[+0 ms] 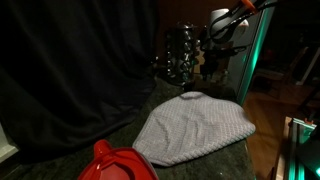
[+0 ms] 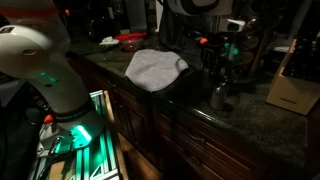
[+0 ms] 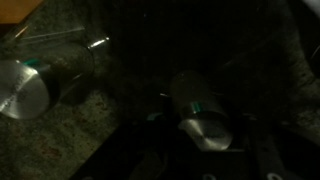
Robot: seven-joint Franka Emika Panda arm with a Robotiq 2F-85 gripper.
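Observation:
In the wrist view, a dark cylindrical container with a shiny metal end (image 3: 208, 130) sits between the dark fingers of my gripper, which is shut on it. Shadow hides most of the fingers. A clear glass shaker with a metal end (image 3: 25, 88) is off to the left, apart from the gripper. The second exterior view shows a shaker (image 2: 218, 97) on the dark counter, close to my gripper (image 2: 210, 62). What the gripper holds is too dark to make out in either exterior view.
A light grey cloth (image 1: 190, 125) lies spread on the counter, with a red bowl (image 1: 118, 165) near its front left. Behind stands a rack of jars (image 1: 180, 52). A wooden block (image 2: 293, 93) occupies the right side of the counter.

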